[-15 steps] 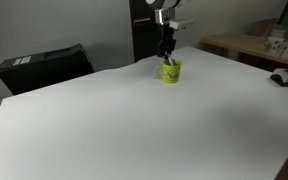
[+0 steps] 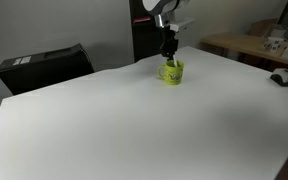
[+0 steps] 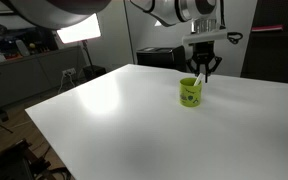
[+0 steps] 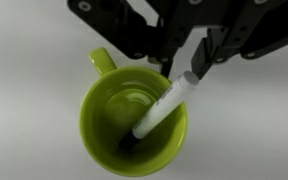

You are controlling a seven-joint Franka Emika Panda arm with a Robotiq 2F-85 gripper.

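A yellow-green mug (image 2: 172, 76) stands upright on the white table, its handle on the left in exterior view 1. Inside it leans a white marker (image 4: 162, 110), dark end down against the mug's inner wall and pale end sticking out over the rim. My gripper is directly above the mug, its fingers parted. In the wrist view the marker's upper end shows at the gap between the fingertips; no firm contact with either finger can be made out. From the side, exterior view 2 shows the marker's top just under the gripper (image 3: 205, 74).
A black box-shaped case (image 2: 44, 69) with a cable lies at the table's far left. At the right stand a wooden surface (image 2: 246, 45) and a small dark object (image 2: 286, 78). The white table (image 2: 114, 125) is bare in front of the mug.
The mug and the gripper above it have shifted slightly to the right and nearer the camera in exterior view 1. The marker is still in the mug.
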